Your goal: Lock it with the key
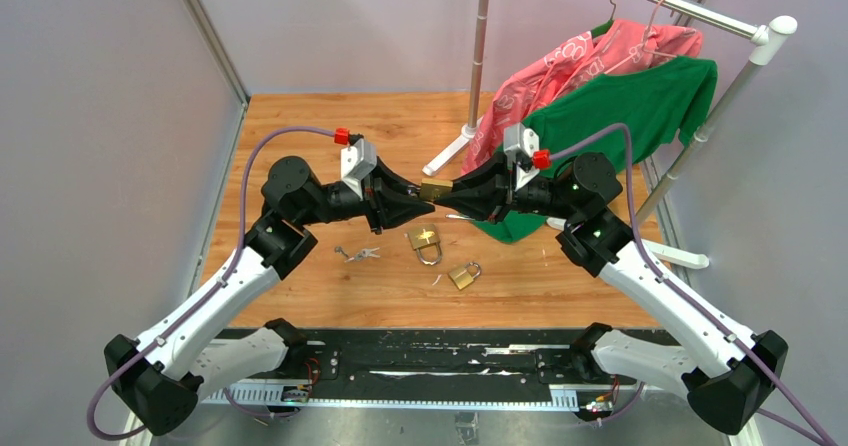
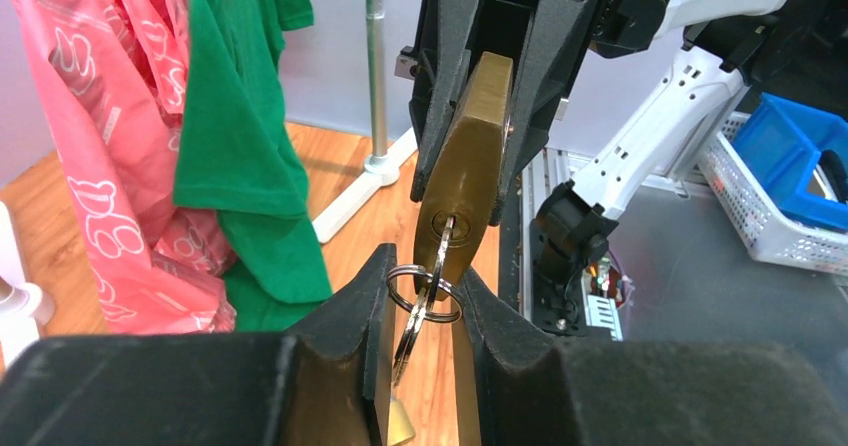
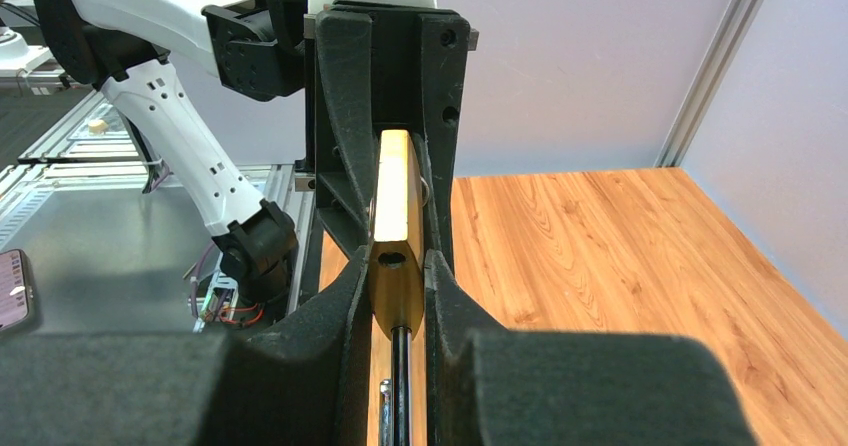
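Observation:
A brass padlock (image 1: 437, 188) is held in my right gripper (image 1: 440, 196), whose fingers grip its body in the right wrist view, where the padlock (image 3: 396, 206) shows edge-on. In the left wrist view a key (image 2: 436, 266) stands in the keyhole of the padlock (image 2: 470, 146), with a ring hanging on it. My left gripper has its fingertips around the key and ring; whether it grips them is unclear. Below on the table lie a padlock (image 1: 424, 241), another padlock (image 1: 463, 275) and loose keys (image 1: 362, 255).
A clothes rack with a pink shirt (image 1: 530, 76) and a green shirt (image 1: 620, 106) fills the back right of the wooden table. The table's back left is clear.

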